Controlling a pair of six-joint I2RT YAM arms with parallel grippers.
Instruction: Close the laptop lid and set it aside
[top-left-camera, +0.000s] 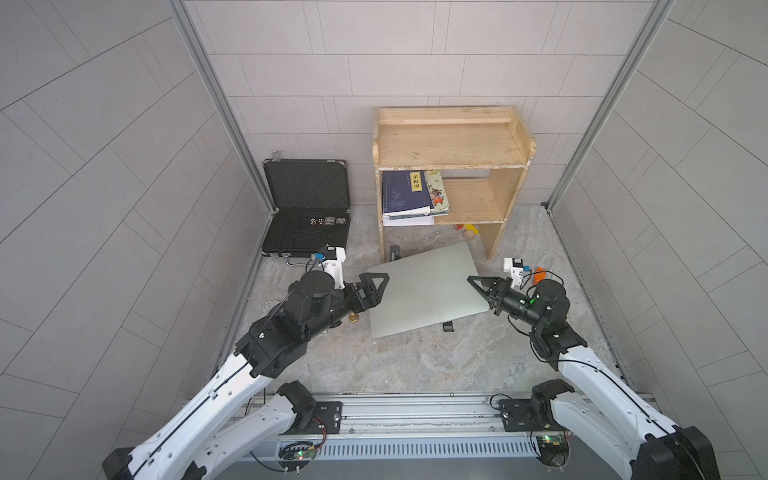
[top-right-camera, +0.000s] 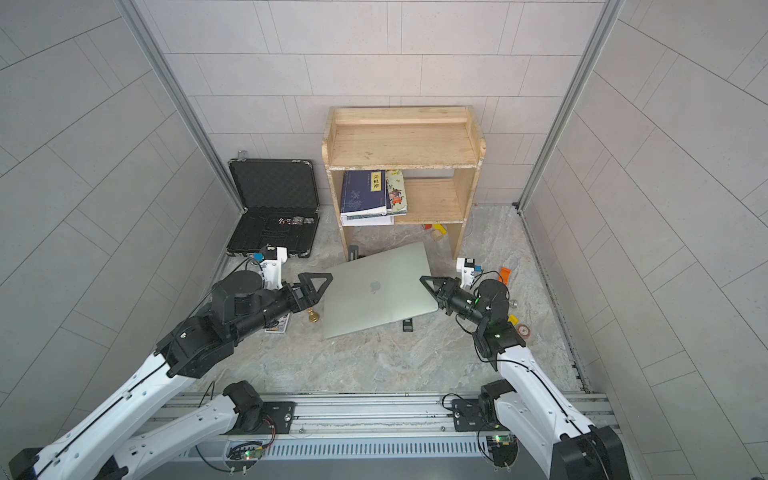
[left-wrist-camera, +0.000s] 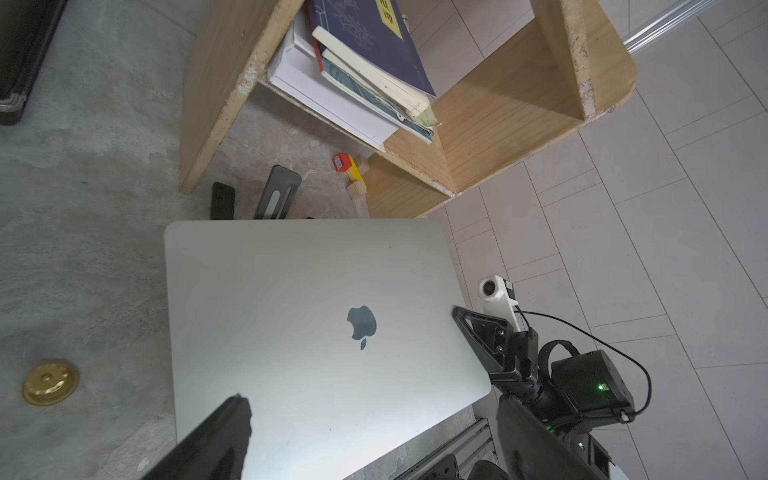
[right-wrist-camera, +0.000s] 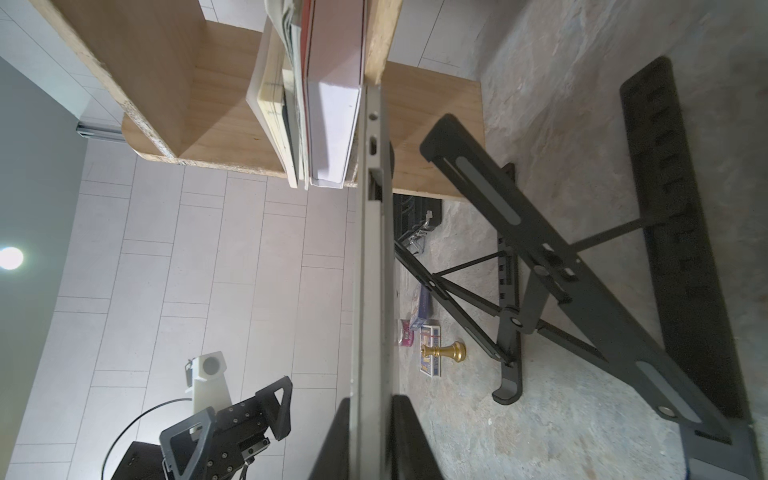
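Note:
The silver laptop (top-left-camera: 424, 289) is closed, its Apple logo showing in the left wrist view, and it is held above a black laptop stand. My right gripper (top-right-camera: 425, 281) is shut on the laptop's right short edge; in the right wrist view the laptop (right-wrist-camera: 372, 304) appears edge-on between the fingers, clear of the stand. My left gripper (top-left-camera: 377, 281) stands open over the laptop's left end, with nothing seen between its fingers.
Behind is a wooden shelf (top-left-camera: 448, 137) with books (top-left-camera: 404, 192). An open black case (top-left-camera: 308, 184) lies back left. A gold chess piece (top-right-camera: 313, 315) is on the floor left of the laptop; small orange and yellow items lie at the right. The front floor is clear.

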